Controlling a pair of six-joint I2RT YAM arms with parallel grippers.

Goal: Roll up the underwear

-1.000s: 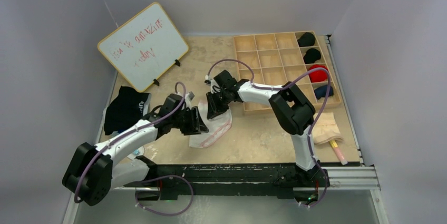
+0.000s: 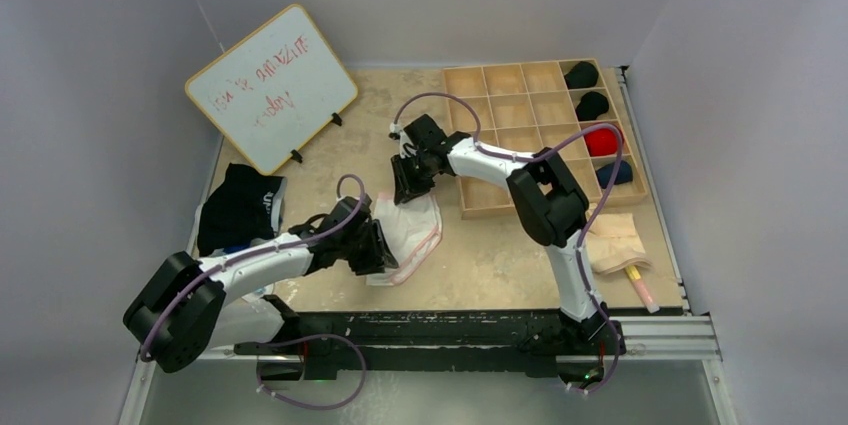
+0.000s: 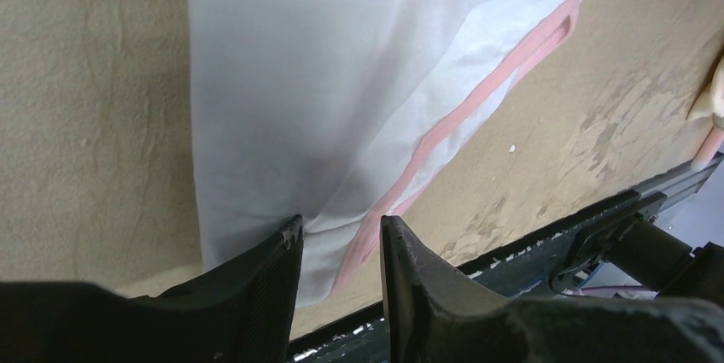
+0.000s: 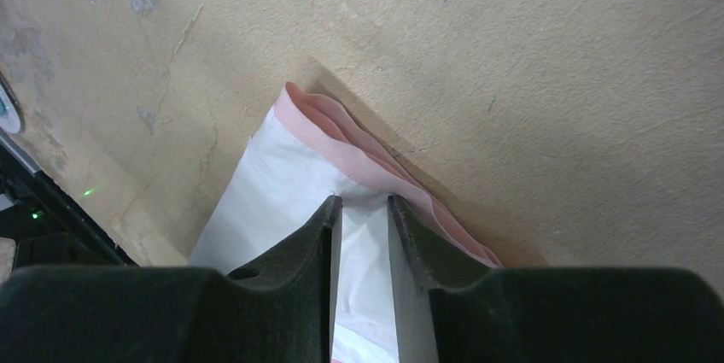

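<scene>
The white underwear with pink edging [image 2: 408, 230] lies folded flat on the table, also filling much of the left wrist view [image 3: 299, 98] and the lower right wrist view [image 4: 265, 175]. My left gripper [image 2: 383, 257] is over its near end; in the left wrist view its fingertips [image 3: 341, 225] stand apart at the cloth, part open. My right gripper [image 2: 405, 190] is at the far end; its fingertips [image 4: 363, 202] are part open, down at the pink edge of the cloth. Whether cloth is caught between them is hard to tell.
A wooden grid box [image 2: 505, 80] with several dark and red rolls stands at the back right. A whiteboard [image 2: 272, 90] is at the back left, black clothing [image 2: 235, 210] at the left, beige cloth [image 2: 612, 240] at the right. Bare table lies right of the underwear.
Both grippers have moved apart: the left toward the near edge, the right toward the back. The underwear is spread a little longer between them.
</scene>
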